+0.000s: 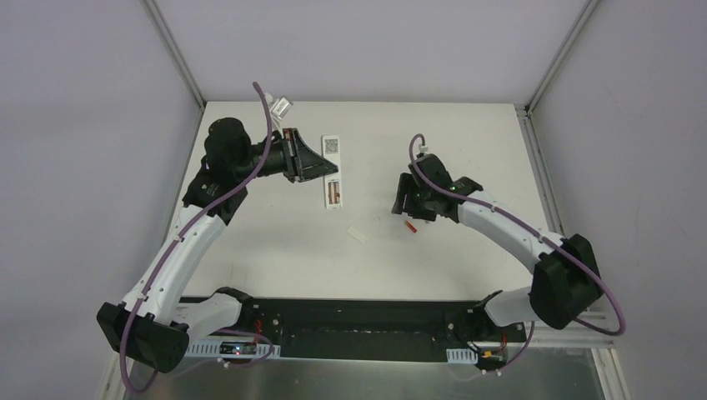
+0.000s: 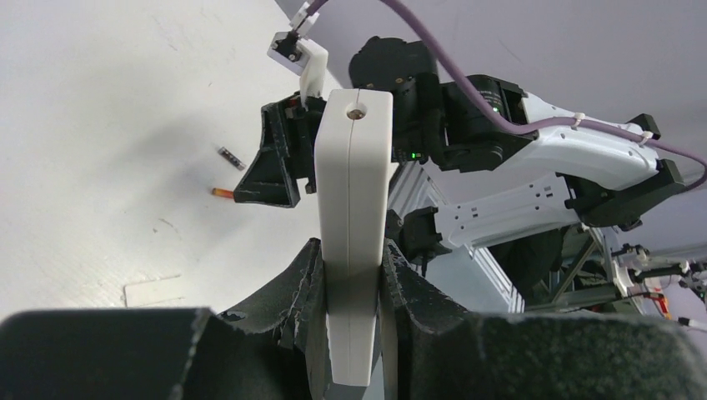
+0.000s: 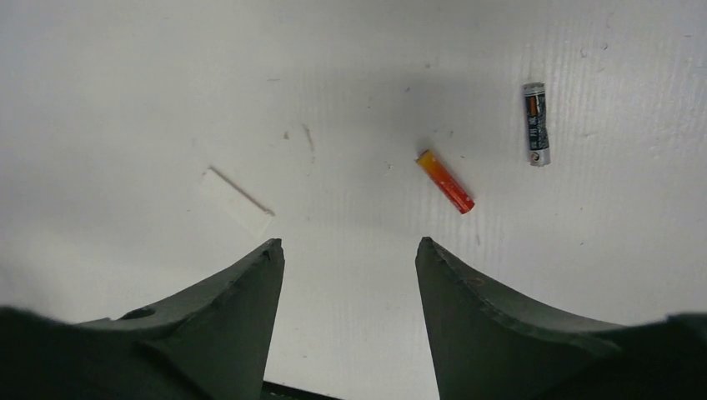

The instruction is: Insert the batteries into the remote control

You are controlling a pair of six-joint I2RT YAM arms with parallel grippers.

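The white remote control [image 1: 332, 148] is held off the table in my left gripper, which is shut on its sides. Its battery bay [image 1: 333, 193] faces up and shows something coppery inside, too small to make out. An orange-red battery [image 3: 446, 182] and a dark battery [image 3: 537, 125] lie apart on the table. My right gripper hovers above the table near them, open with nothing between its fingers. In the right wrist view both batteries lie beyond the fingertips, toward the right.
A small flat whitish piece [image 3: 238, 200], perhaps the battery cover, lies on the white table [image 1: 275, 250] between the two arms. The front of the table is clear. Grey walls stand at the sides and back.
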